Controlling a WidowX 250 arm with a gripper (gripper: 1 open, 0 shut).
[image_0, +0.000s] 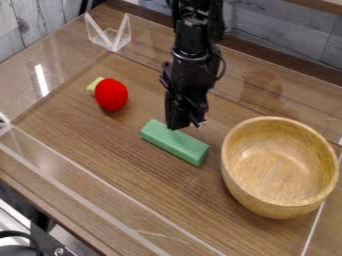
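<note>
My dark gripper (195, 112) hangs over the middle of the wooden table (100, 195), shut, with nothing visible between its fingers. Just below it in the view lies a flat green block (175, 144), set at a slant. To the left is a red ball-like object (111, 95), with a small pale green piece (96, 86) partly behind it.
A large tan bowl (279, 168) takes up the right side, close to the green block. The front left of the table is clear; a white, see-through angular object stands in the area behind the red object. Cables lie at the lower left corner.
</note>
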